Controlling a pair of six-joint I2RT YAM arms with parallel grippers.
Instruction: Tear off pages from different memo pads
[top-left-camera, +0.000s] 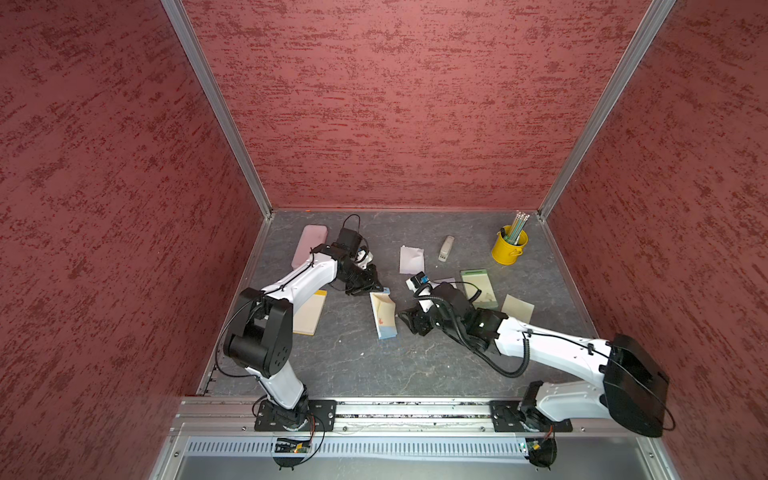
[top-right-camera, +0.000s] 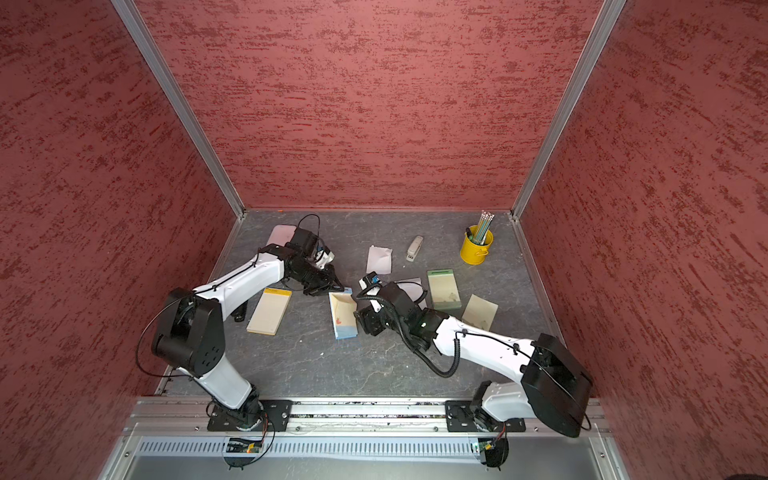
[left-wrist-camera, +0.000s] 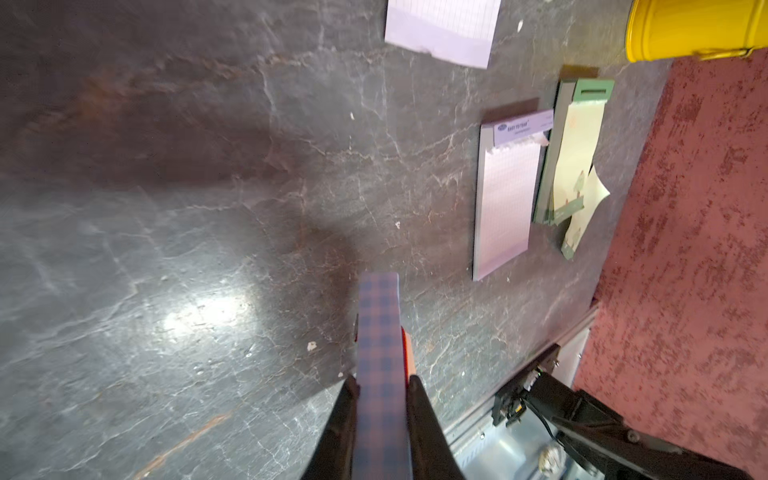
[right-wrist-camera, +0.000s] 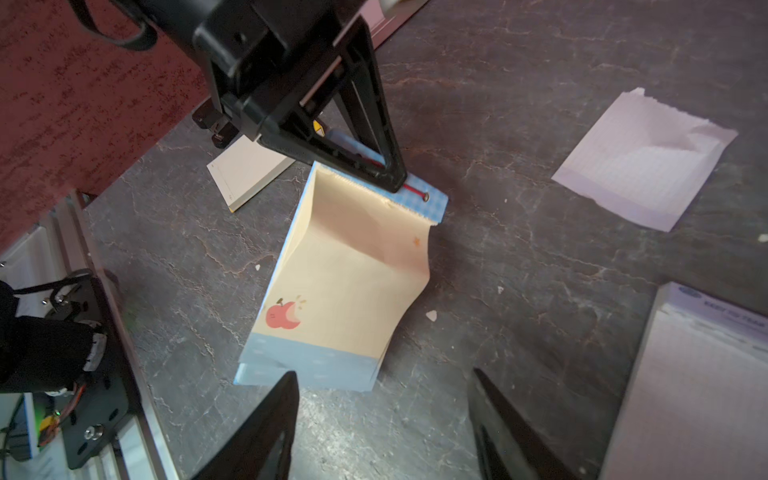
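Observation:
The blue-checked memo pad (right-wrist-camera: 344, 280), cream with a red apple and a pale blue lower band, hangs tilted from my left gripper, which is shut on its bound top edge. Its pages bow away from the backing. In the left wrist view the checked binding (left-wrist-camera: 379, 320) stands between both fingers. My right gripper is open beside the pad, with nothing between its fingers. A lilac pad (left-wrist-camera: 508, 192) and a green-topped pad (left-wrist-camera: 580, 136) lie to the right. The yellow-topped pad (top-right-camera: 269, 312) lies at the left.
A loose lilac sheet (right-wrist-camera: 644, 156) lies behind; a loose cream sheet (top-right-camera: 479, 312) lies right. A grey stapler-like object (top-left-camera: 446, 248), a yellow pencil bucket (top-left-camera: 509, 245) and a pink case (top-left-camera: 309, 244) stand farther back. The front middle of the table is clear.

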